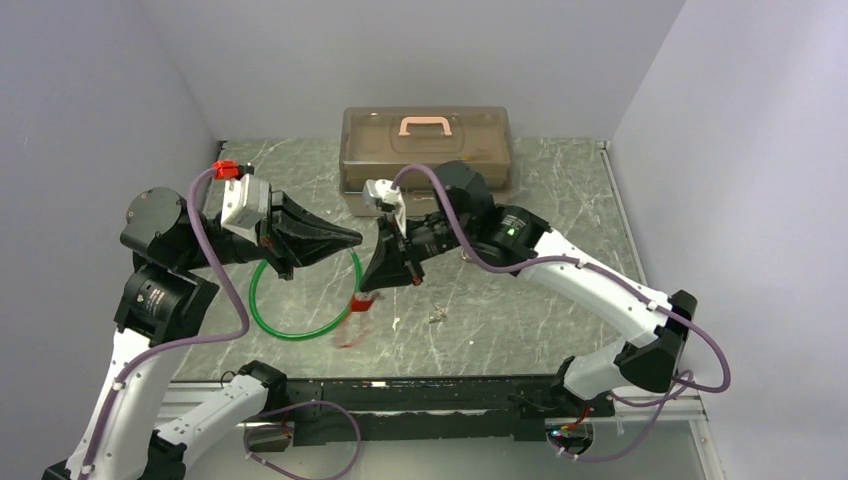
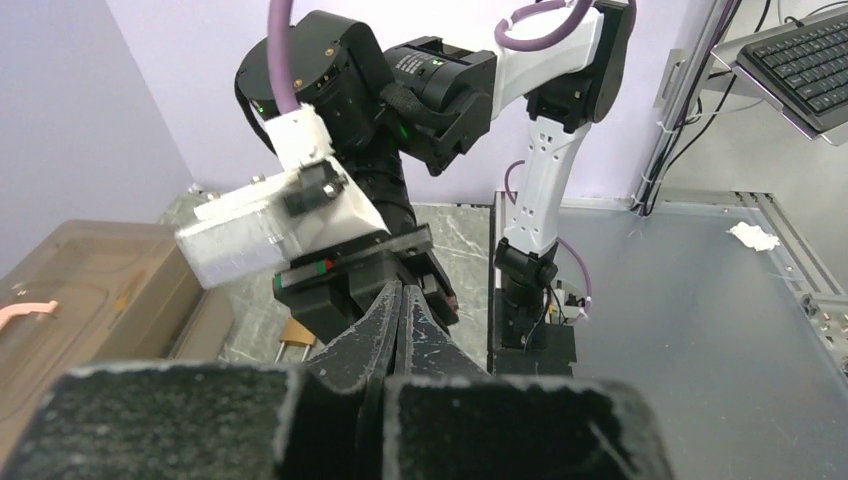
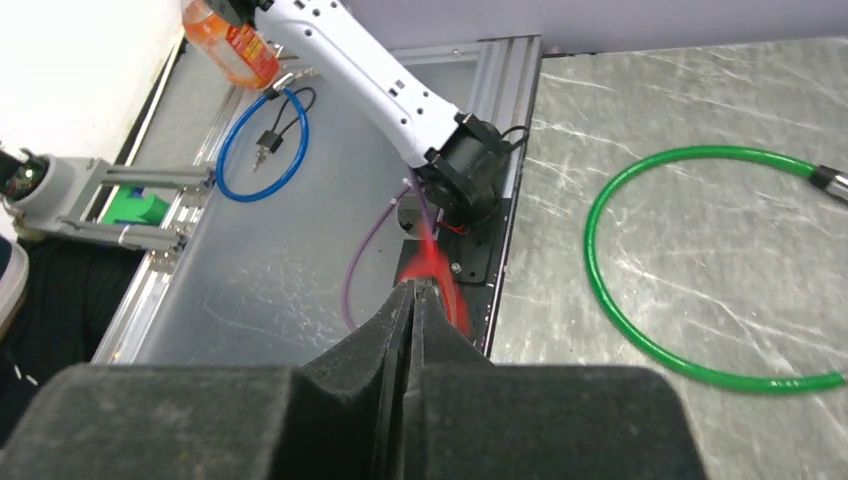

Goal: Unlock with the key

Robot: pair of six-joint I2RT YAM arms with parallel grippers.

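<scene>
A blurred red piece with a red strap [image 1: 361, 302] is at the tip of my right gripper [image 1: 363, 287], above the marble table [image 1: 580, 300]; in the right wrist view it appears as a red blur [image 3: 445, 285] behind the fingertips. My right gripper is shut; whether it grips that piece is unclear. My left gripper [image 1: 356, 239] points right, shut, with nothing visible between its tips. Small metal keys [image 1: 437, 314] lie right of centre. The brass padlock [image 2: 297, 331] is mostly hidden behind the right arm.
A translucent toolbox [image 1: 426, 150] with a pink handle stands at the back centre. A green hose [image 1: 300, 335] lies on the left of the table. The front right of the table is clear.
</scene>
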